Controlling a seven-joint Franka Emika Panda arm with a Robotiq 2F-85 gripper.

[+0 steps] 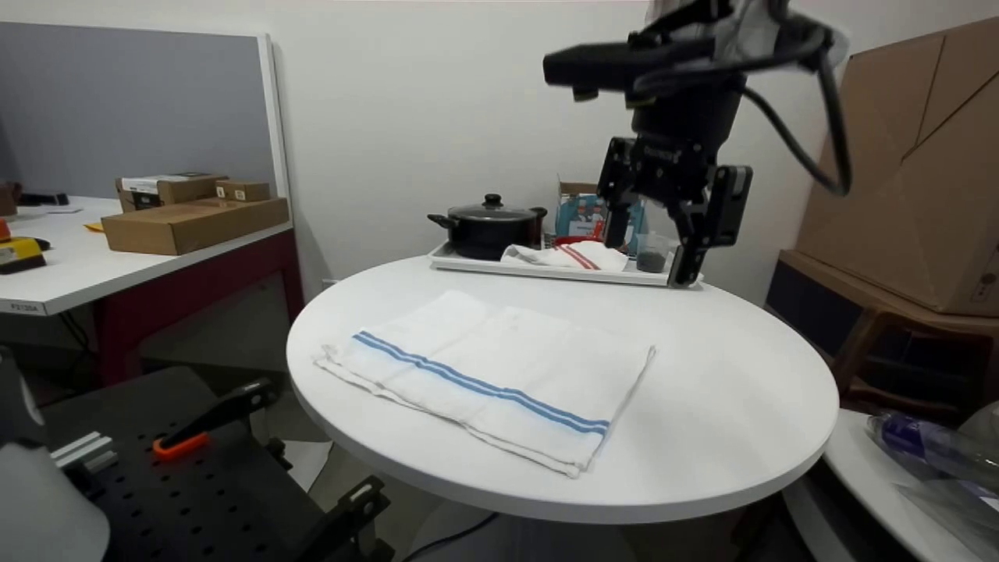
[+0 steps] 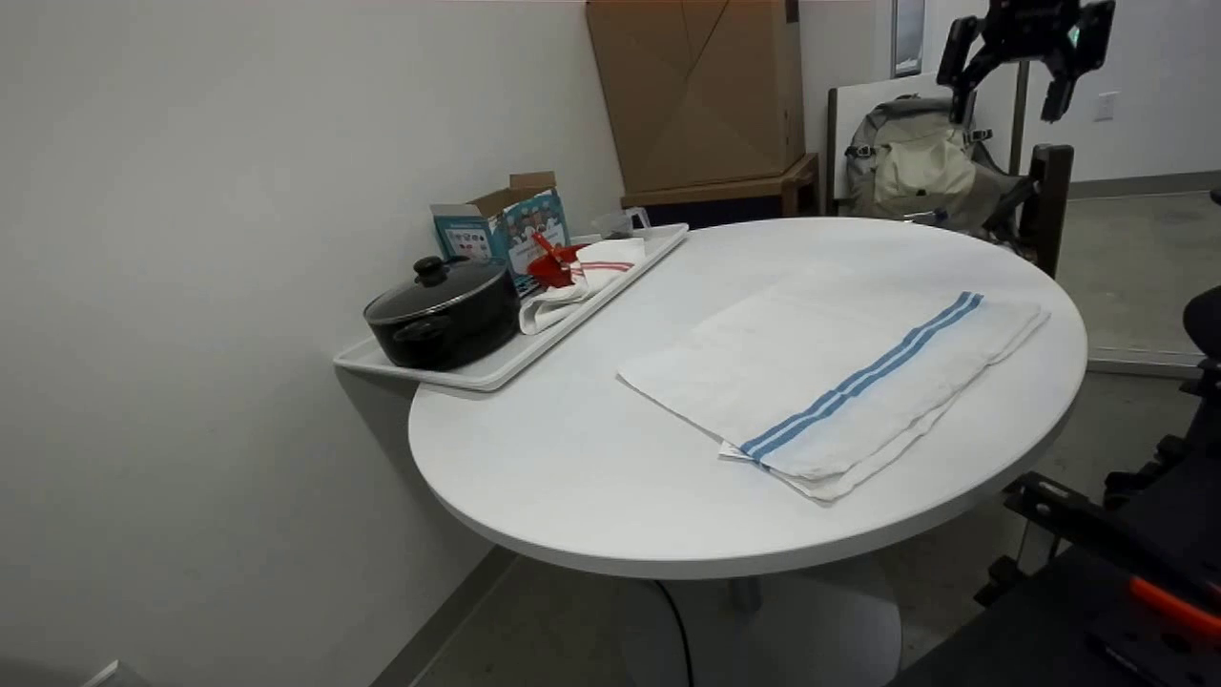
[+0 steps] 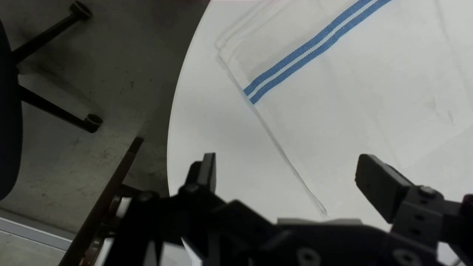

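Note:
A white towel with a blue double stripe lies folded flat on the round white table. Its layered edges show along the striped side in exterior view 2. High above the right side of the table hangs my gripper, open and pointing down, with nothing between its fingers. In the wrist view one finger is over bare tabletop, and the other is at the right, beside the towel's unstriped part. The towel's edge runs through the gap, well below the fingers.
Against the wall, a white tray holds a lidded black pot, a red-striped cloth, an open blue box and a clear cup. Bare tabletop surrounds the towel. A large cardboard box stands off the right side.

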